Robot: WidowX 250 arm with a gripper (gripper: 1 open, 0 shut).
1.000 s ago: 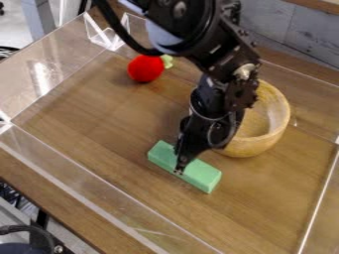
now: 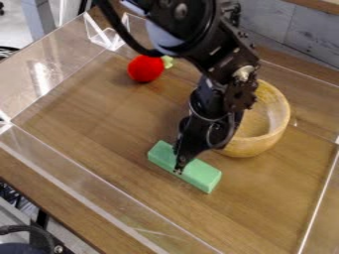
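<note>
My gripper (image 2: 181, 165) points down with its fingertips at the top of a pale green rectangular block (image 2: 201, 175), which lies flat on the wooden table. The fingers look close together; whether anything is between them is hard to see. Right behind the gripper sits a tan bowl (image 2: 265, 125), partly hidden by the arm.
A red round object (image 2: 145, 68) with a small green piece beside it lies at the back left. Clear strips run along the table's edges (image 2: 59, 189). The table's left middle and front right are bare.
The arm has shifted very slightly; the block and the bowl look unmoved.
</note>
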